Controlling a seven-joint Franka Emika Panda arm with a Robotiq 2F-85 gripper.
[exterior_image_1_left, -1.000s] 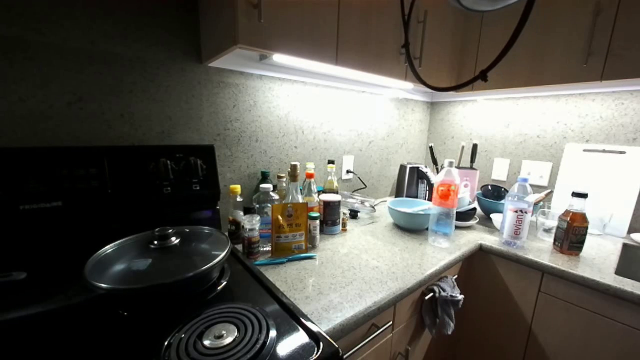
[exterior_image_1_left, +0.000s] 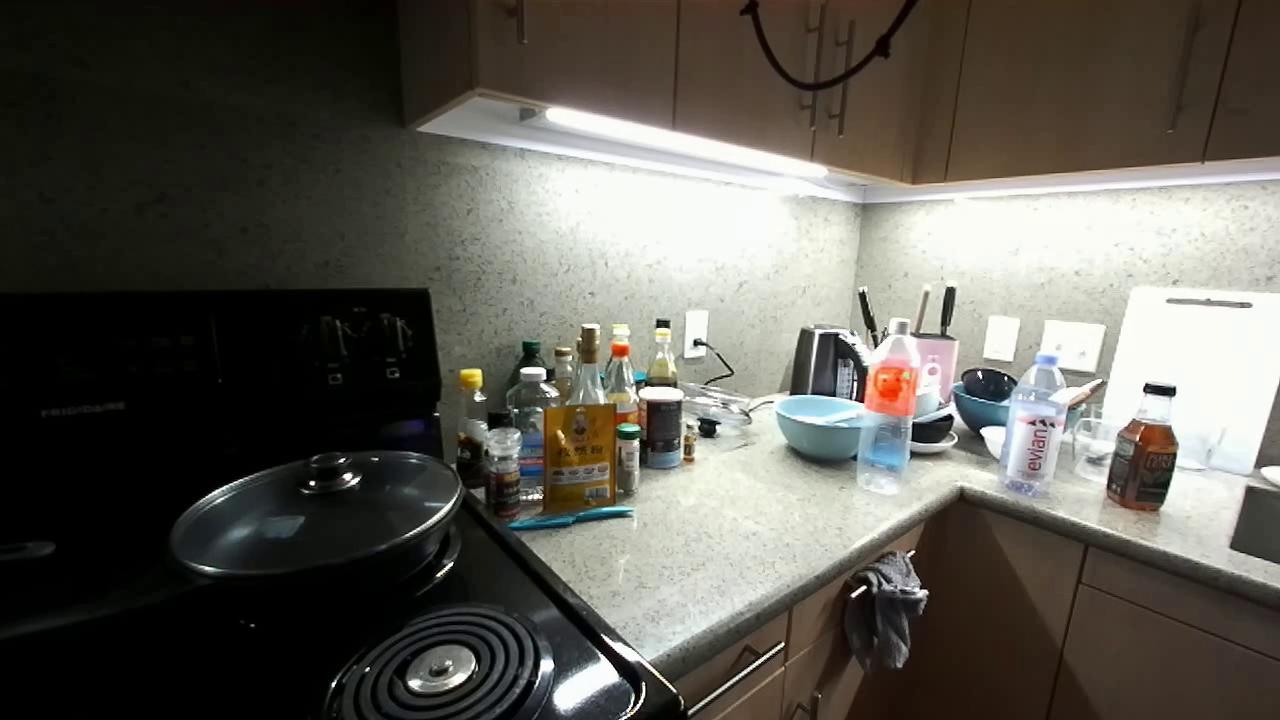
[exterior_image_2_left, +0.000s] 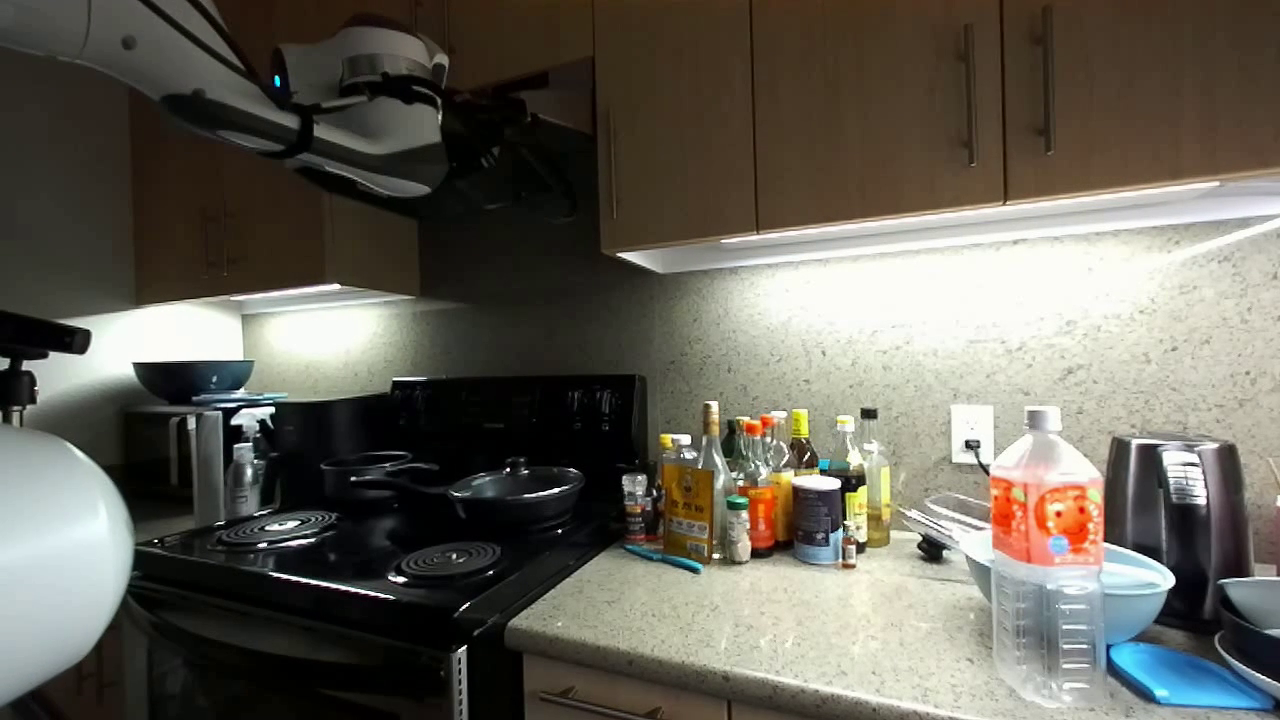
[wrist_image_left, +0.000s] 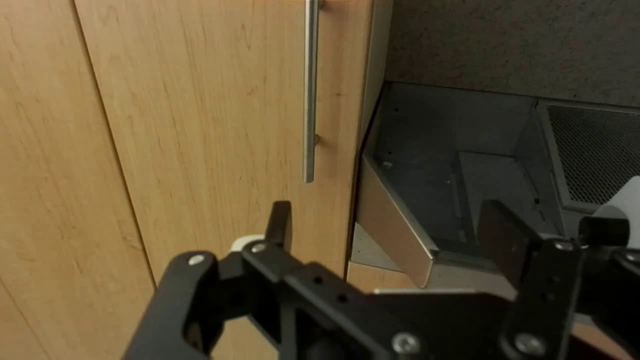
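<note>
My gripper stands open in the wrist view, its two dark fingers wide apart with nothing between them. Beyond them is a light wooden cabinet door (wrist_image_left: 228, 132) with a long metal bar handle (wrist_image_left: 310, 96), which lies ahead of the gap and nearer the left finger; no contact shows. To the right of that door is the grey underside of a range hood (wrist_image_left: 432, 132) with a mesh filter (wrist_image_left: 594, 153). In the second exterior view my gripper (exterior_image_2_left: 540, 180) hangs high above the stove, too dark there for its fingers to be told apart.
Below is a black stove (exterior_image_2_left: 360, 552) with a lidded pan (exterior_image_2_left: 516, 494). Several bottles and a yellow packet (exterior_image_1_left: 579, 456) crowd the counter (exterior_image_1_left: 720, 540) beside it. A tall plastic bottle (exterior_image_2_left: 1046, 564) stands farther right. The counter's front middle is clear.
The dark cable loop at the top of the first exterior view has moved up and to the left. The counter items look unchanged.
</note>
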